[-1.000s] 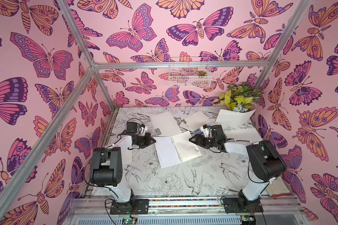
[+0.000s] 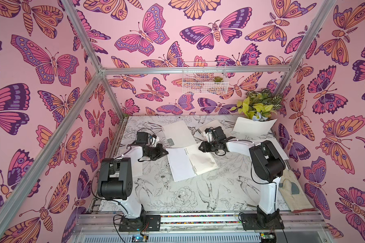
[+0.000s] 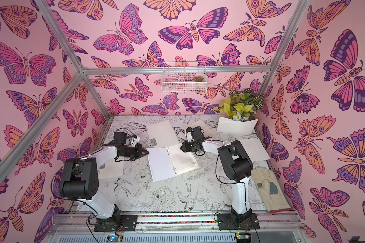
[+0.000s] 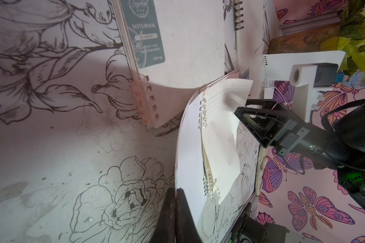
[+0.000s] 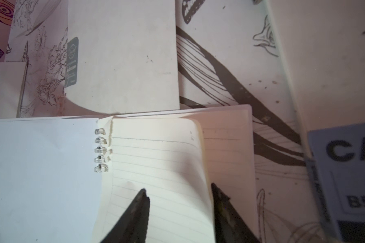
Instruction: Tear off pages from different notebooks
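An open spiral notebook [image 2: 191, 164] lies mid-table: a blank white left side [image 5: 40, 174] and lined cream pages [image 5: 158, 149] on the right, with ragged paper along the clear coil [image 5: 100, 149]. At the left side's outer edge, my left gripper is shut; whether that edge is pinched between its tips cannot be made out. My right gripper stands part open over the lined pages. One finger [image 5: 140, 206] is above the top page; the other [image 5: 227, 210] is just outside its curled right edge, so that edge lies between them.
A closed notebook with a grey label [image 4: 146, 36] lies behind. Another with a blue label [image 5: 348, 162] is to the right. A blank sheet [image 2: 253, 126] stands before the plant [image 2: 259, 103]. A work glove [image 3: 269, 188] lies at the front right; the table's front middle is clear.
My right gripper has moved left onto the lined pages' right part, its arm swinging inward and uncovering more of the glove. My left arm and the notebook look unmoved.
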